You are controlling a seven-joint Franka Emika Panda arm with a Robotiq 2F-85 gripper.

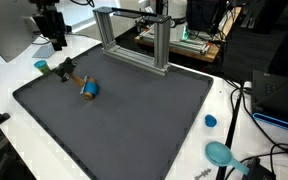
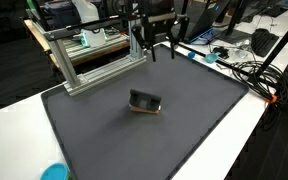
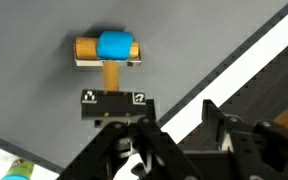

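Note:
A hammer-like thing lies on the dark grey board: a blue and orange-brown cylinder [image 3: 114,46] joined by a short light-brown stick to a black block [image 3: 114,104]. In exterior view 1 the cylinder [image 1: 89,89] is nearer the board's middle and the black block [image 1: 66,69] nearer its far left edge. The black block [image 2: 144,101] hides most of the rest in exterior view 2. My gripper [image 2: 160,54] is above and apart from it, fingers spread, no object visible between them. White table edge shows between the fingertips in the wrist view.
A white and grey frame [image 1: 161,40] stands at the board's back edge. A small cup sits past the far left edge. A blue lid [image 1: 210,121] and teal bowl [image 1: 222,155] are off the board's right side. Much of the board [image 1: 134,120] is clear.

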